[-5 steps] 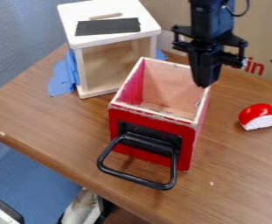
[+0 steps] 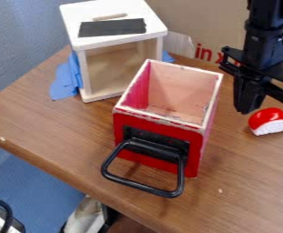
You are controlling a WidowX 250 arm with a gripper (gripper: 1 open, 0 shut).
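My black gripper point(image 2: 248, 91) hangs at the upper right, right of the open red box point(image 2: 166, 96) and above a red-and-white object point(image 2: 268, 121) on the table. Whether its fingers are open or shut is unclear. The red box has a pale pink, empty-looking interior and a black handle point(image 2: 141, 182) sticking out at its front.
A white open-fronted cabinet point(image 2: 109, 71) with a dark pad on top stands at the back left, with a blue cloth point(image 2: 64, 84) beside it. The wooden table point(image 2: 53, 123) is clear at the left and front right. A cardboard box is behind.
My gripper has moved right and slightly down, from over the red box's back corner to above the red-and-white object. The objects on the table look unmoved.
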